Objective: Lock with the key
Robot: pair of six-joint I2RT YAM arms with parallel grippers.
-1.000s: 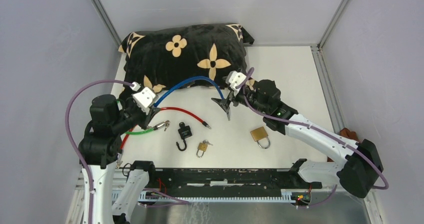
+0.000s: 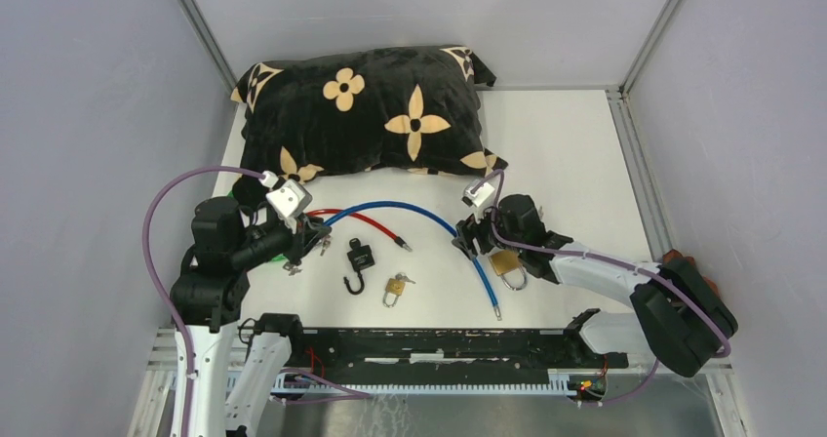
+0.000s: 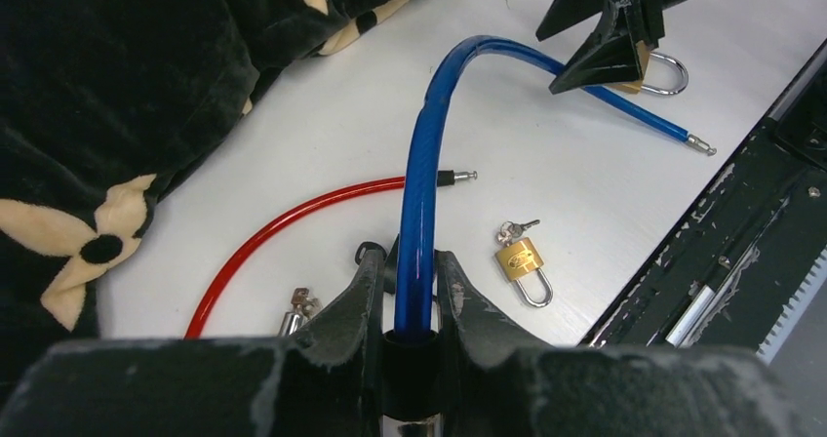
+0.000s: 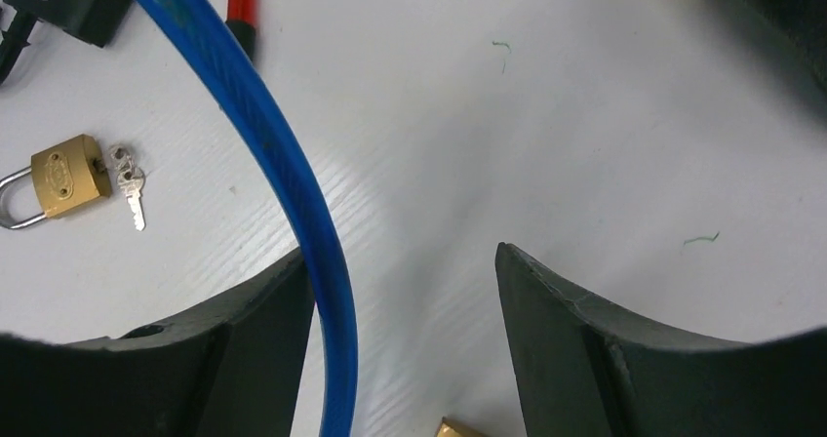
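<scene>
A blue cable lock (image 3: 419, 183) arches to the right from my left gripper, whose fingers are closed around its black end. In the top view its loose metal tip (image 2: 498, 313) lies towards the front edge of the table. My right gripper is open; the blue tube runs by its left finger (image 4: 278, 310), and whether it touches is unclear. A small brass padlock (image 2: 394, 288) lies on the table with keys (image 4: 130, 185) at its body. A larger brass padlock (image 2: 505, 262) is partly hidden beneath the right gripper.
Between the grippers lie a black padlock (image 2: 360, 258) and a red cable lock (image 2: 369, 220). Further keys (image 2: 325, 245) are near the left gripper. A dark flowered cushion (image 2: 375, 115) fills the back; the table's right rear is bare.
My right gripper has come down and moved forward and right. The blue cable's free end has swung from near that gripper towards the front right. My left gripper has shifted slightly right.
</scene>
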